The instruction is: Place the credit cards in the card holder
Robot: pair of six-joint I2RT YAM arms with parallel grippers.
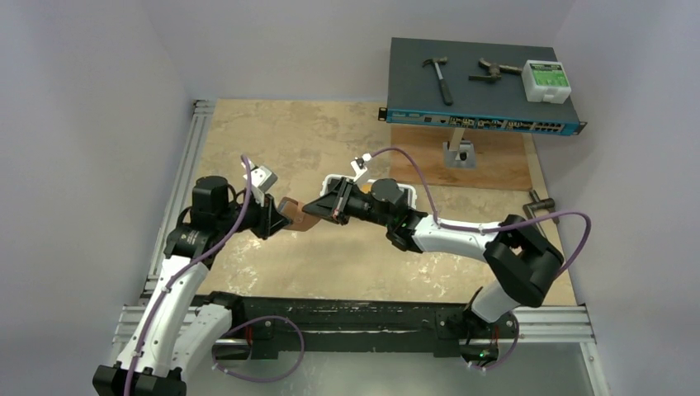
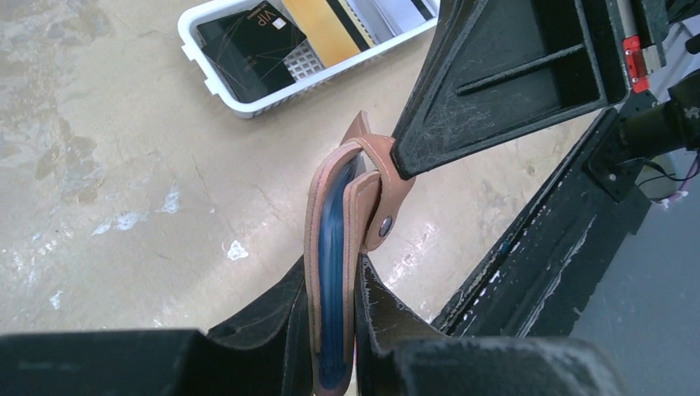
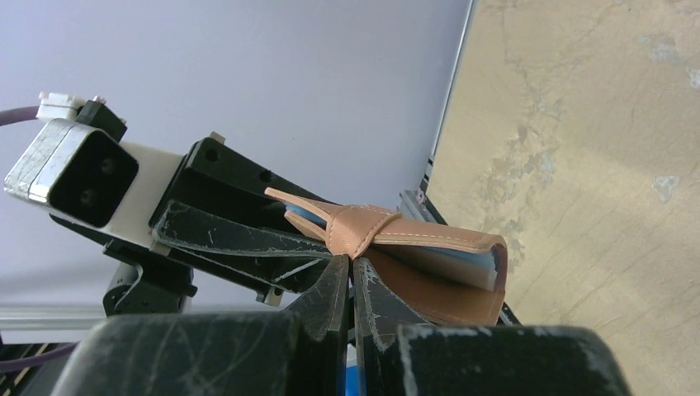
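My left gripper is shut on the tan leather card holder (image 2: 371, 186), above the table. The holder's bluish inner sleeves (image 2: 332, 272) show edge-on between its leather covers. My right gripper is shut, its fingertips against the snap strap (image 3: 355, 231); whether they pinch any leather is hidden. In the top view the holder (image 1: 295, 216) spans the space between both grippers. Behind it, a white tray (image 2: 248, 109) contains a black VIP card (image 2: 256, 41), a yellow card (image 2: 320, 29) and others; the right arm partly covers the tray from above.
A dark rack unit (image 1: 462, 78) stands at the back right with hammers and a small white box (image 1: 546, 81) on top. A metal clamp (image 1: 538, 206) lies near the right edge. The table's front and left areas are clear.
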